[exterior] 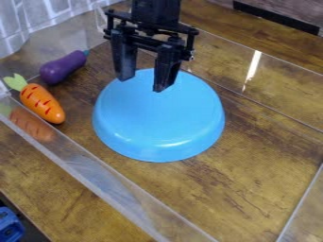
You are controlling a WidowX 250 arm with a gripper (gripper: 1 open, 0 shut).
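My black gripper (144, 72) hangs over the back part of a blue round disc (159, 126), its two fingers apart with nothing seen between them. An orange toy carrot (41, 100) with a pale green top lies left of the disc. A purple toy eggplant (63, 66) lies behind the carrot, at the upper left.
Clear plastic walls border the wooden floor (245, 168), one running diagonally along the lower left, others at the back and right. A small blue object (7, 225) shows at the bottom left corner. The floor right of the disc is clear.
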